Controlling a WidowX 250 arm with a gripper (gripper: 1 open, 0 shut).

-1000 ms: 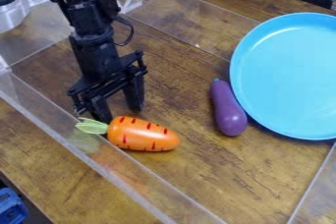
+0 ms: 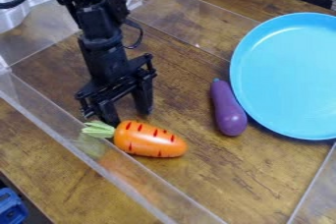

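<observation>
My black gripper (image 2: 116,98) is low over the wooden tray floor at the left, just behind the toy carrot (image 2: 149,140), whose green top lies by the fingertips. Whether the fingers are open or shut is unclear. The orange carrot lies on its side near the front wall. A purple eggplant (image 2: 227,107) lies to the right of the gripper, apart from it.
A large blue plate (image 2: 288,71) fills the right side. Clear plastic walls run along the left front and the back. Bare wood (image 2: 191,184) shows at the front middle, and a blue object (image 2: 8,206) sits outside at lower left.
The gripper has shifted very slightly. The carrot lies almost as before, nudged a little. The rest looks unchanged.
</observation>
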